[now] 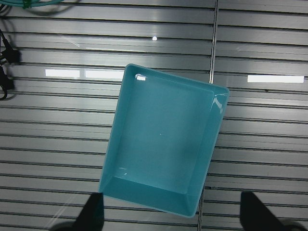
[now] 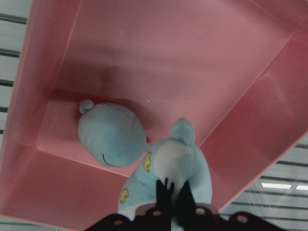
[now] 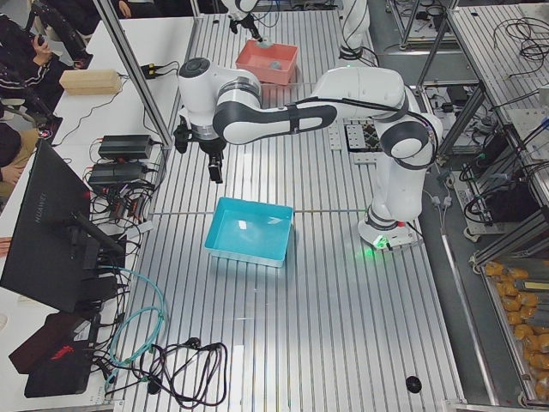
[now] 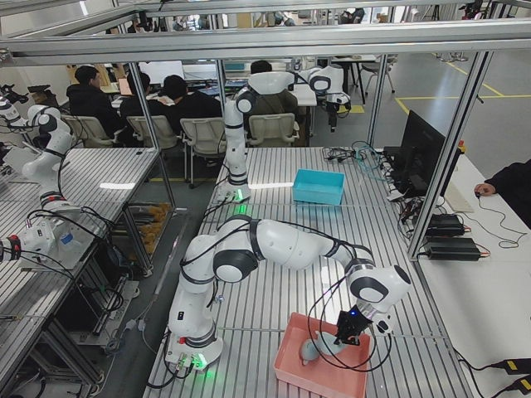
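My right gripper is shut on a light blue plush toy (image 2: 192, 163) with yellow patches, held over a pink bin (image 2: 183, 57). A second, rounder light blue plush (image 2: 110, 134) lies on the floor of that bin. My left gripper is open with nothing between its fingers, high above an empty teal bin (image 1: 159, 134) on the slatted table; in the camera left view it hangs behind that bin.
A monitor (image 3: 47, 223) and power boxes stand along the table's side, with cables (image 3: 184, 373) on the near end of the table. The slatted surface around the teal bin is mostly clear.
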